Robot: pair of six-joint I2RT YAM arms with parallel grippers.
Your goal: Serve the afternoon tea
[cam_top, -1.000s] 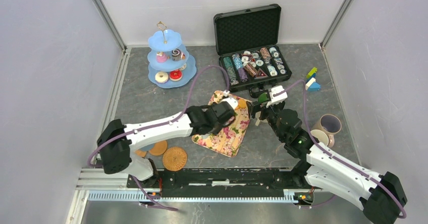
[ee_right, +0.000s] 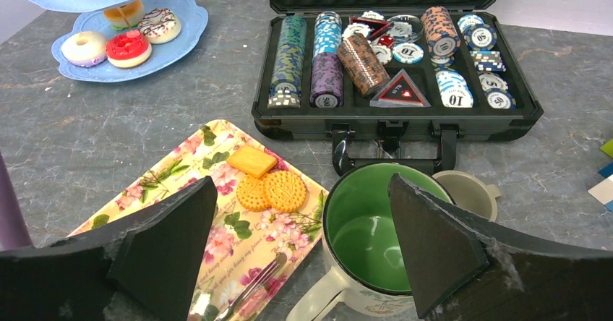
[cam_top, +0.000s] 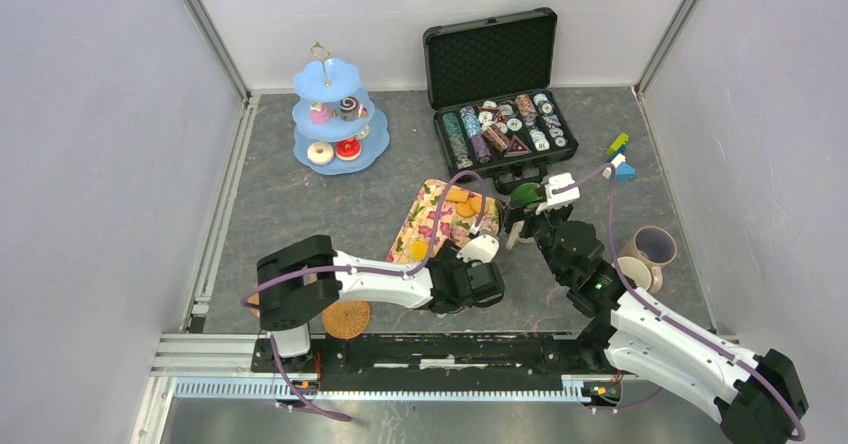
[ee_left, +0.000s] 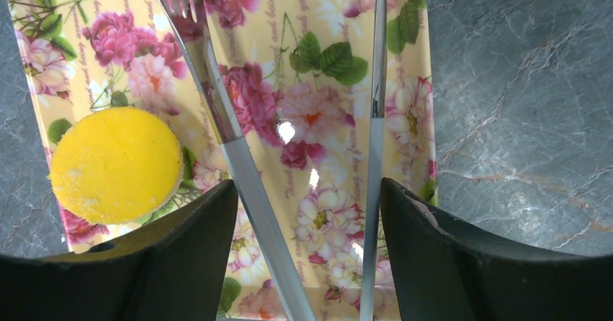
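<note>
A floral tray carries a fork and a second slim silver utensil, whose far end is out of view. My left gripper stands open above them; the fork's grey handle passes by one fingertip and the other handle by the opposite one. A yellow round cake rests on the tray, beside the fork. On the tray's far end are round biscuits and a rectangular biscuit. My right gripper is open; its right finger overlaps the green-lined mug in view, contact unclear.
A blue tiered stand with cakes is at back left, an open poker-chip case at back centre. Mugs and toy blocks are to the right. Woven coasters lie at front left. Left-centre table is clear.
My left arm has swung to the right and toward the front, over the tray's near end. My right gripper has shifted slightly to the right, near the mug.
</note>
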